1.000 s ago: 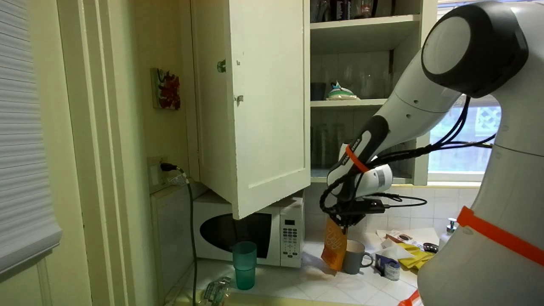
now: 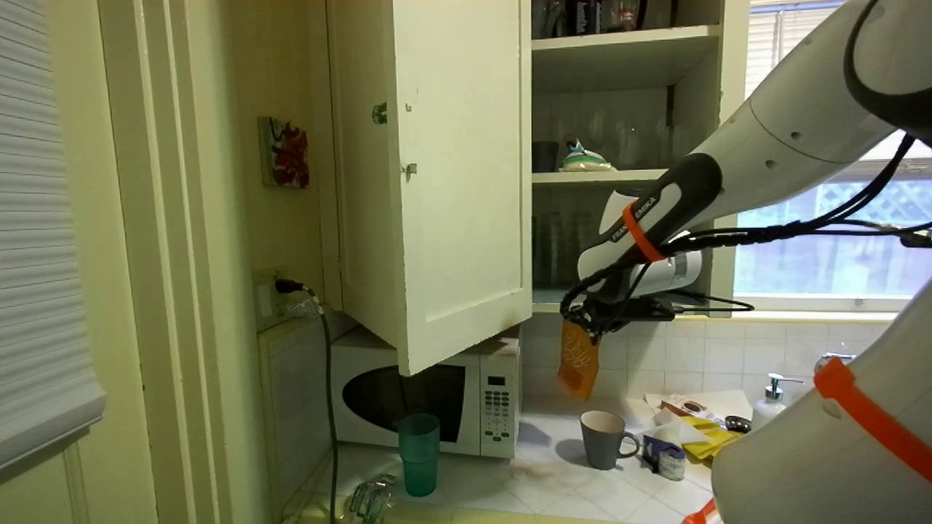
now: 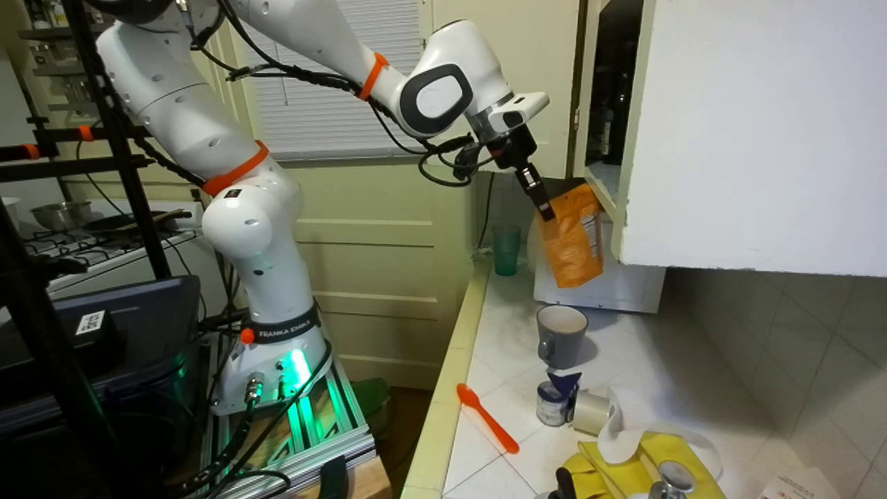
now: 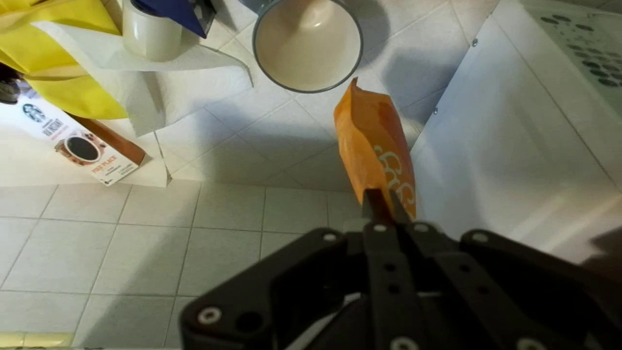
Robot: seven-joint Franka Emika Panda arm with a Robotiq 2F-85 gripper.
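Note:
An orange pouch (image 2: 578, 362) with pale lettering hangs in the air from my gripper, which is shut on its thin top edge. In exterior view 2 the pouch (image 3: 572, 237) is in front of the microwave, well above the counter, its lower end tilted outward from my fingertips. The wrist view shows the pouch (image 4: 376, 140) stretching away from the fingers toward a grey mug (image 4: 307, 43). That mug (image 2: 604, 439) stands upright on the counter, below and apart from the pouch, and looks empty.
An open cabinet door (image 2: 463, 175) hangs left of the arm, over the white microwave (image 2: 498, 410). Nearby on the counter stand a green cup (image 2: 419, 454) and a small jar (image 3: 553, 403); an orange spoon (image 3: 486, 418) and yellow cloth (image 3: 657, 466) lie closer to the front.
My gripper has risen with the orange pouch, from beside the mug near the counter up to about the cabinet's lower edge. The mug, cup and door have stayed put.

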